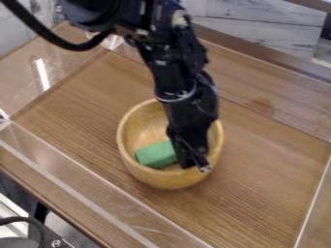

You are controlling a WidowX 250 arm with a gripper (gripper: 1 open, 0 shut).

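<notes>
A wooden-coloured round bowl [134, 136] stands in the middle of the table, with a green block [158, 153] lying in its left part. My black gripper [192, 155] reaches down from the top over the bowl's right side, its fingers low inside or at the rim, right of the block. It looks dark and slightly blurred; whether anything is between the fingers is hidden.
The wooden table [258, 194] is clear to the left and right of the bowl. A pale wall [278, 24] runs along the back right. Black cables lie at the lower left edge.
</notes>
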